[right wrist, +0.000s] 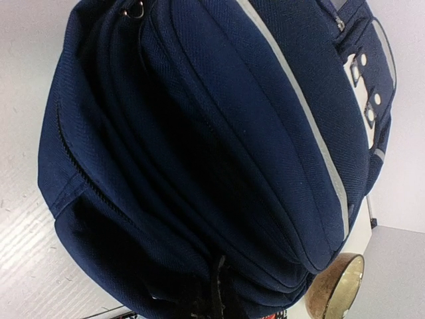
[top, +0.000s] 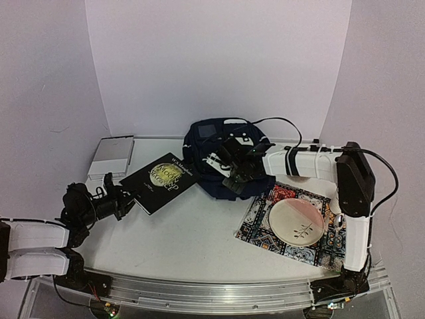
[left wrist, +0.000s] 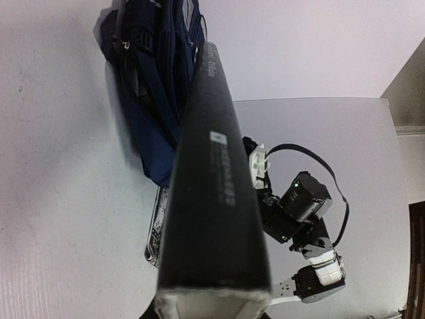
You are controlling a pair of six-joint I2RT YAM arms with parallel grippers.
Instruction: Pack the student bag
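A dark blue backpack (top: pixel 204 145) lies at the back middle of the table; in the right wrist view its long, dark opening (right wrist: pixel 206 153) gapes between folds of cloth. My left gripper (top: pixel 125 201) is shut on the near-left edge of a black book (top: pixel 159 181) with a yellow moon on its cover. The book's far corner reaches the backpack's left side. In the left wrist view the book's spine (left wrist: pixel 209 166) hides most of the fingers. Over the backpack's front is my right gripper, its dark fingers against the navy cloth; whether they pinch it is unclear.
A flat silver-white case (top: pixel 111 158) lies at the back left. On the right, a patterned placemat (top: pixel 255 226) carries a pink-and-cream plate (top: pixel 297 222). A cup (right wrist: pixel 335 286) stands close to the plate's right side, partly behind my right arm. The table's front middle is bare.
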